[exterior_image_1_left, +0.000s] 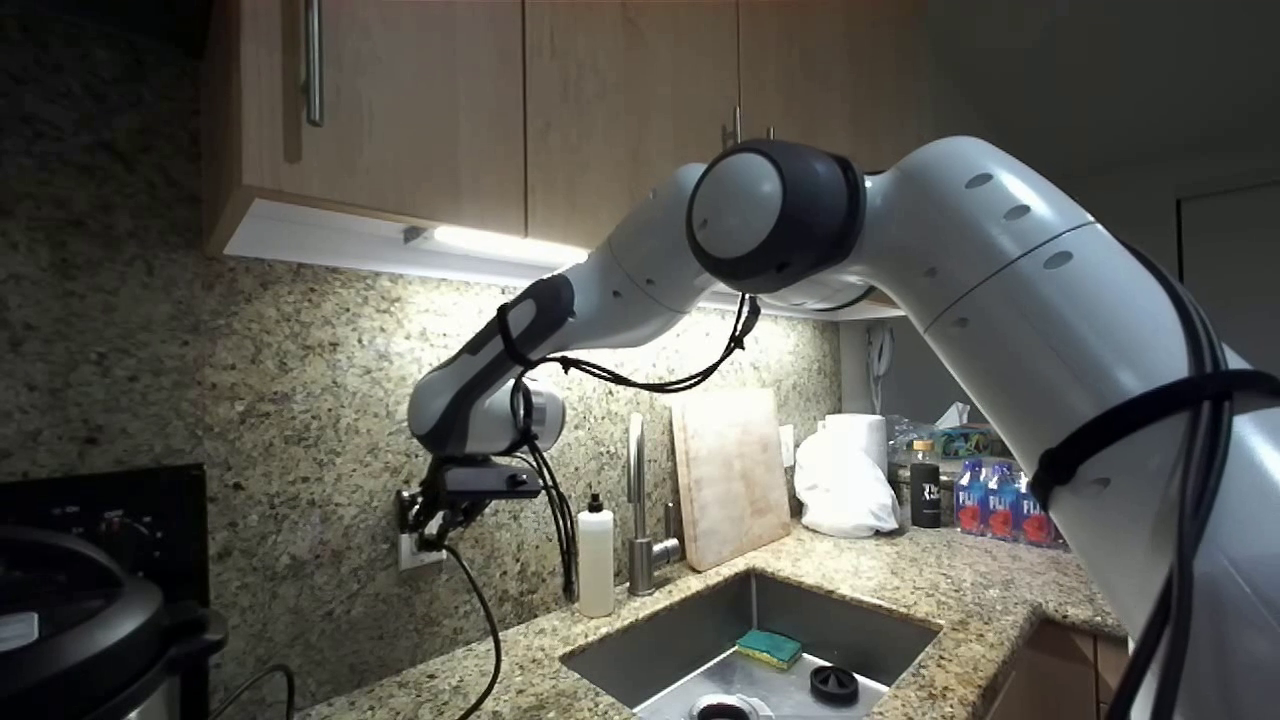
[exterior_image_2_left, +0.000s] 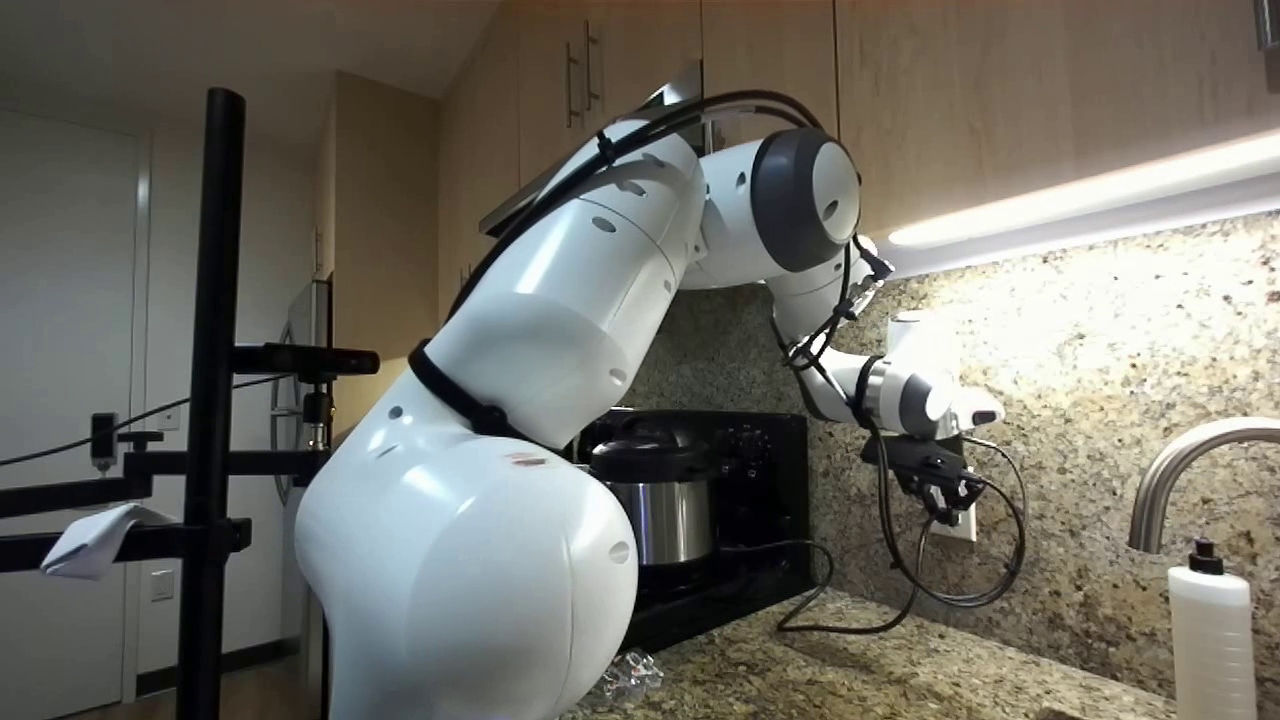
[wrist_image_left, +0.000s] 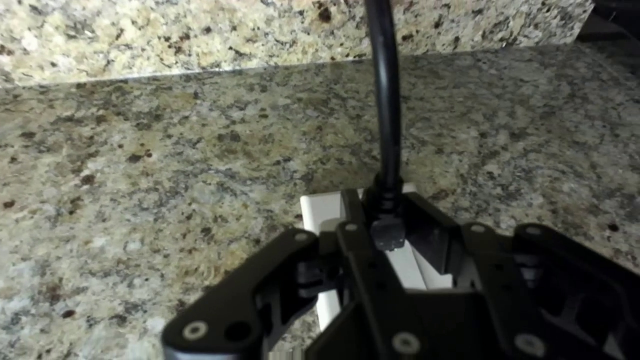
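Note:
In the wrist view my gripper is shut on a black plug (wrist_image_left: 388, 233), with one finger on each side of it. From the plug a thick black cord (wrist_image_left: 387, 102) runs up and out of the picture. Behind the fingers is a white outlet plate (wrist_image_left: 324, 210) on the granite wall, mostly covered by them. Whether the plug's prongs sit in the outlet cannot be seen. Exterior view 1 shows the gripper (exterior_image_1_left: 429, 528) close to the wall outlet (exterior_image_1_left: 417, 553), the cord (exterior_image_1_left: 486, 612) hanging down to the counter.
A pressure cooker (exterior_image_2_left: 660, 510) stands on the far side, toward the stove. Nearby are a white bottle (exterior_image_1_left: 595, 558), the faucet (exterior_image_1_left: 638, 504) and the sink (exterior_image_1_left: 780, 606). Overhead hang wooden cabinets (exterior_image_1_left: 396, 108). The counter (exterior_image_2_left: 840, 672) beneath the outlet is mostly bare.

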